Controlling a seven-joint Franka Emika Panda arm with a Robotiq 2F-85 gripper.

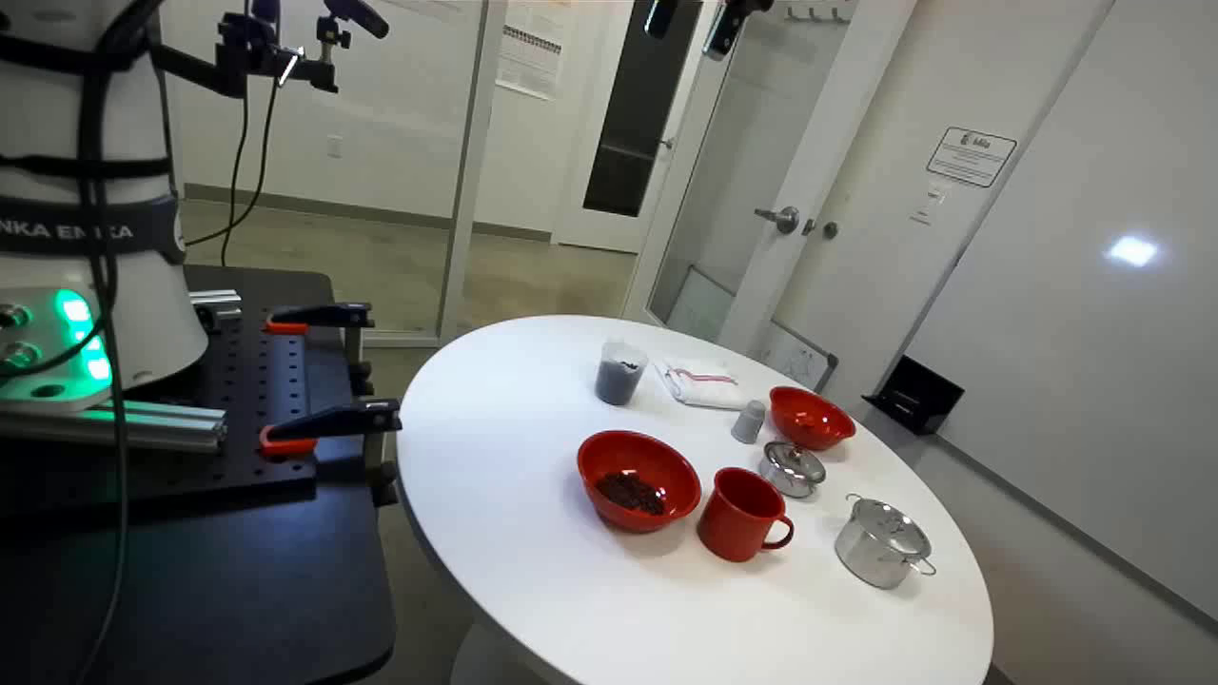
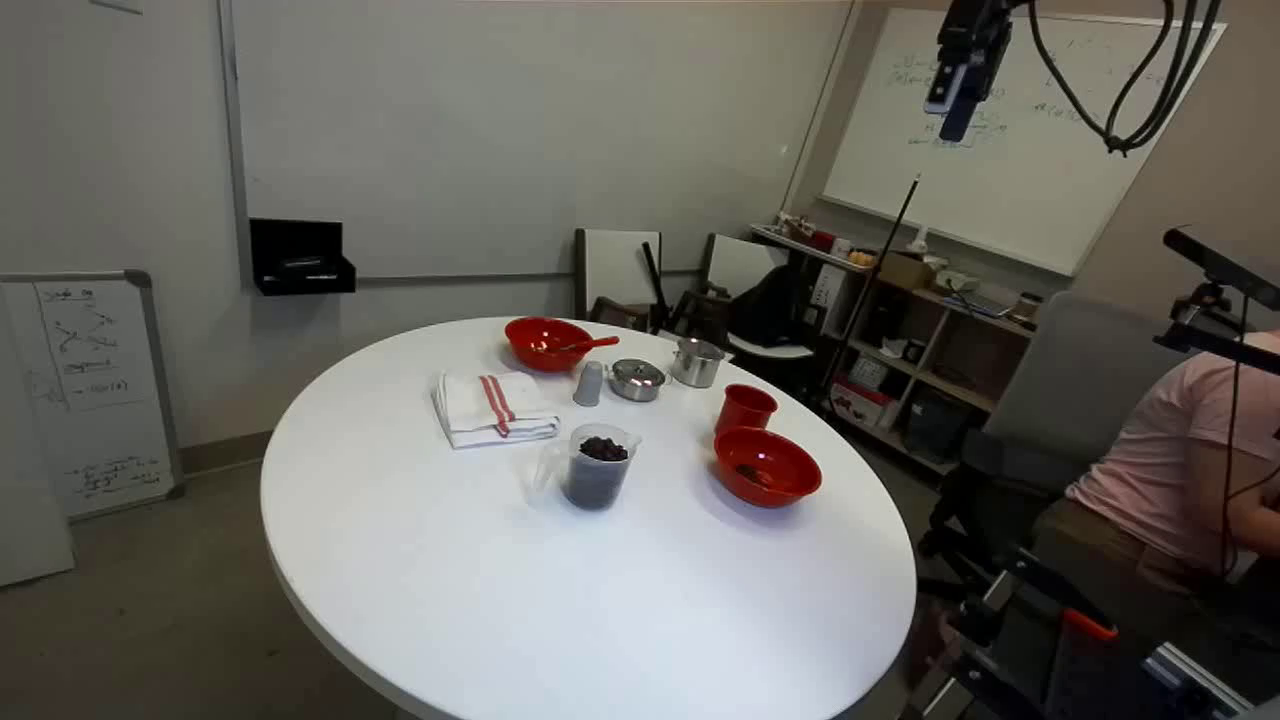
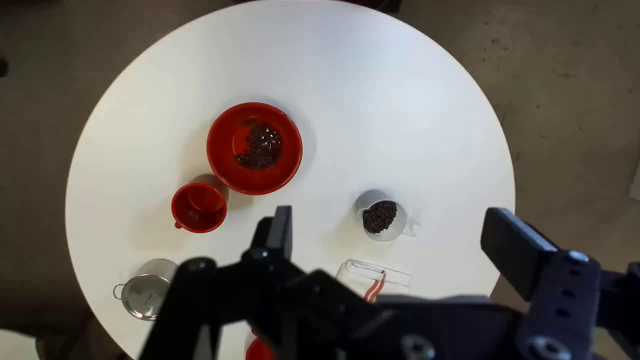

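My gripper is open high above the round white table, its two fingers wide apart with nothing held between them. Below, between the fingers in the wrist view, stands a clear measuring cup (image 2: 596, 478) holding dark beans. A red bowl (image 1: 619, 452) with some dark beans in its bottom sits beside a red mug (image 1: 736, 523). In exterior view 1 only the fingertips (image 1: 722, 39) show at the top edge; in exterior view 2 the gripper hangs at the upper right, well clear of everything.
On the table (image 2: 576, 612) are also a folded striped towel (image 2: 494, 408), a grey cup (image 2: 588, 384), a second red bowl (image 2: 546, 342) with a red utensil, a lidded silver pan (image 2: 637, 379) and a silver pot (image 1: 886, 541). The table's near side in exterior view 2 is clear.
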